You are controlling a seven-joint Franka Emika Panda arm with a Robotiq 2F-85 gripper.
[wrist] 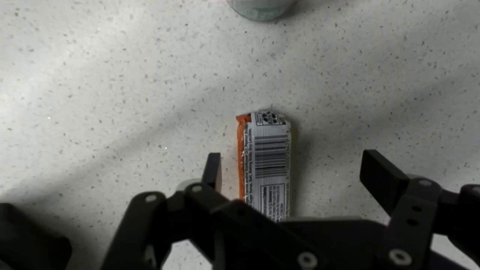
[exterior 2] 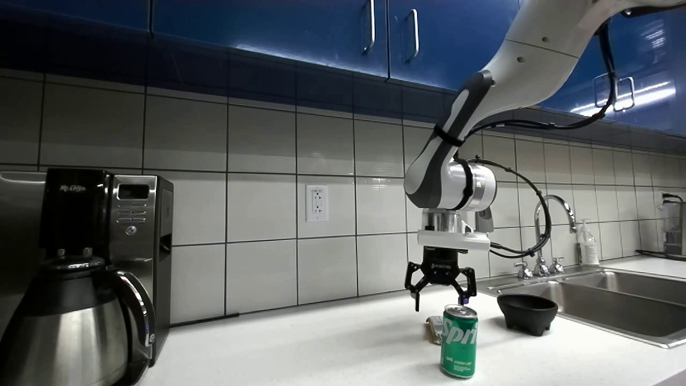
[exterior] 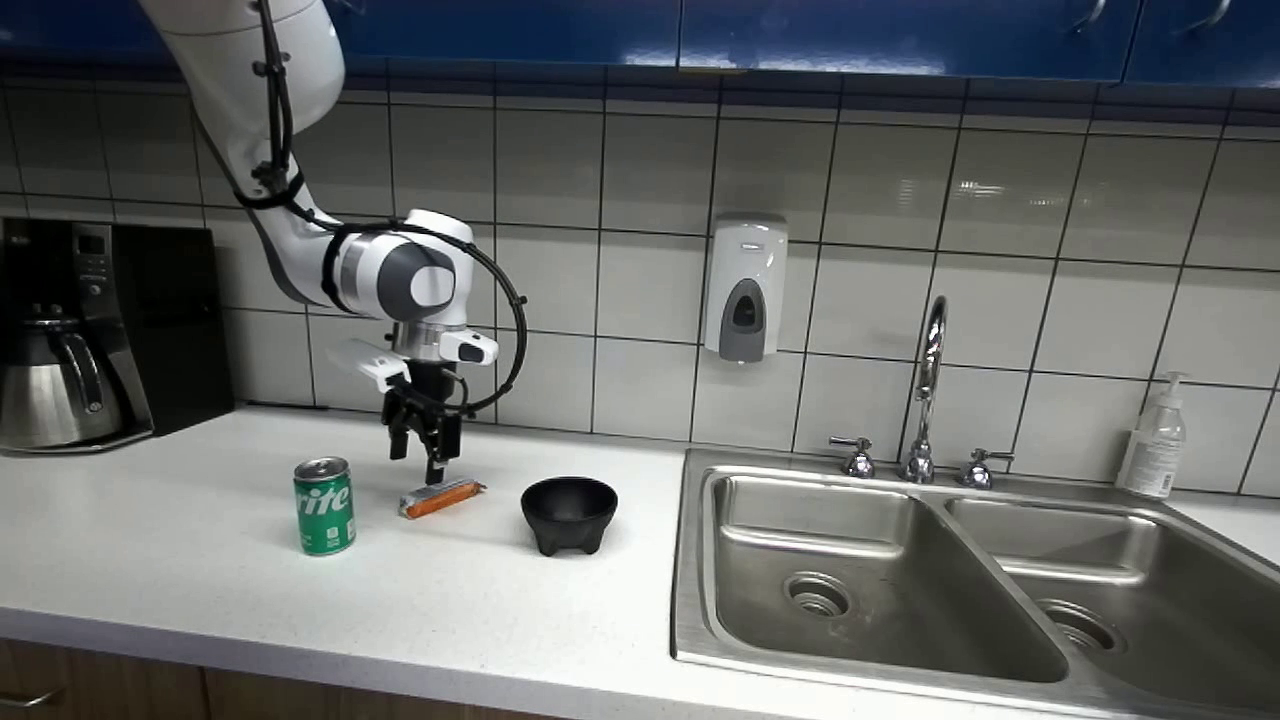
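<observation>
An orange and silver wrapped bar (exterior: pixel 440 497) lies flat on the white counter. Just above it hangs my gripper (exterior: pixel 417 466), open and pointing down. In the wrist view the bar (wrist: pixel 268 166) shows its barcode side and sits between the spread fingers, closer to the left finger (wrist: pixel 212 173); its near end is hidden by the gripper. A green Sprite can (exterior: pixel 324 506) stands upright to the left of the bar, and a black footed bowl (exterior: pixel 570 516) to its right. From the second exterior side, the can (exterior 2: pixel 459 341) partly covers the bar (exterior 2: pixel 434 329).
A coffee maker (exterior 2: pixel 144 238) occupies the left end of the counter. Right of the bowl is a double steel sink (exterior: pixel 692 564) with a faucet (exterior: pixel 930 372). Behind the arm runs the tiled wall. The counter's front stretch (exterior: pixel 480 612) is clear.
</observation>
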